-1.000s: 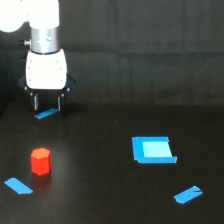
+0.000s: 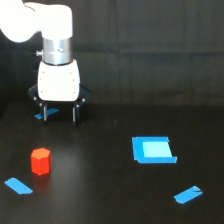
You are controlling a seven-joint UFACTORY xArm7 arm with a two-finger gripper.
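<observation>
My gripper (image 2: 60,114) hangs from the white arm at the back left, fingers pointing down. The fingers are spread apart with only dark background and part of a blue tape strip showing between them, so it is open. Well in front of it and slightly to its left, a red block (image 2: 40,161) with a hexagonal outline rests on the black table, clear of the fingers. To the right lies a blue-bordered square with a pale centre (image 2: 156,150). No gripper part touches either one.
Blue tape strips mark the table: one at the front left (image 2: 18,186), one at the front right (image 2: 188,194), and one partly hidden behind the gripper (image 2: 46,114). The black table between the block and the square is clear.
My gripper has moved to the right and somewhat lower in the view. The red block, the square and the tape strips have not moved.
</observation>
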